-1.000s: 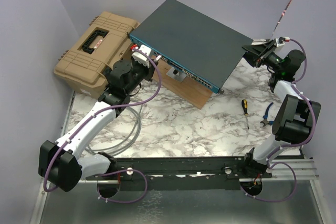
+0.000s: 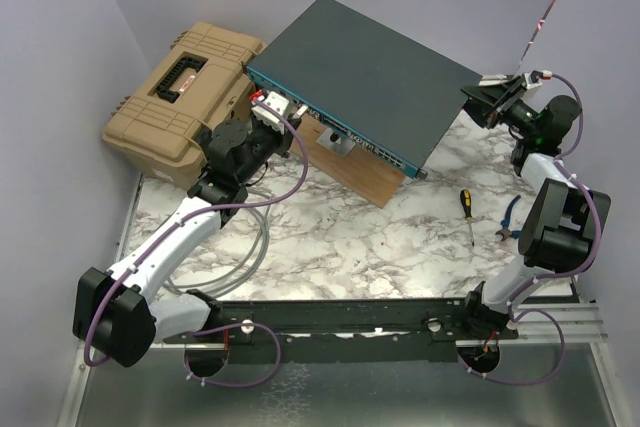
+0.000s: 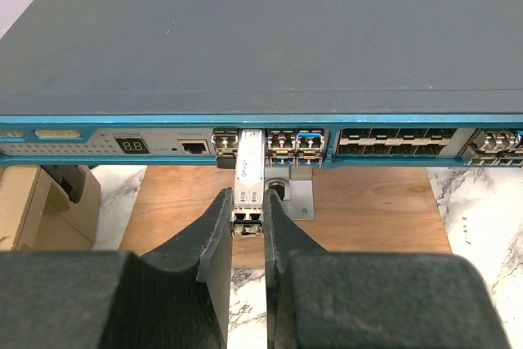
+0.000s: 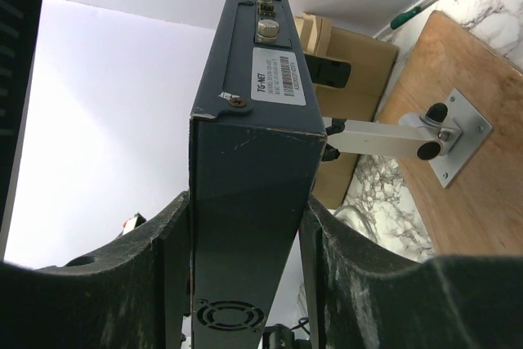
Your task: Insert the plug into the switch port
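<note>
The dark switch (image 2: 360, 77) is raised over a wooden board, its blue-edged port face (image 3: 384, 118) toward my left gripper. That gripper is shut on a silver transceiver plug (image 3: 248, 173), whose far end meets the row of ports beside other modules; how far inside it sits I cannot tell. My right gripper is shut on the short end of the switch (image 4: 249, 161), at the right in the top view.
A tan case (image 2: 180, 97) stands at the left, with a grey cable (image 2: 255, 257) in front of it. A screwdriver (image 2: 466, 203) and pliers (image 2: 508, 227) lie right on the marble table (image 2: 350, 257). The bracket (image 4: 462, 136) is on the board (image 2: 355, 177).
My left gripper and arm have shifted very slightly since about a second ago. The switch and the right arm look unchanged.
</note>
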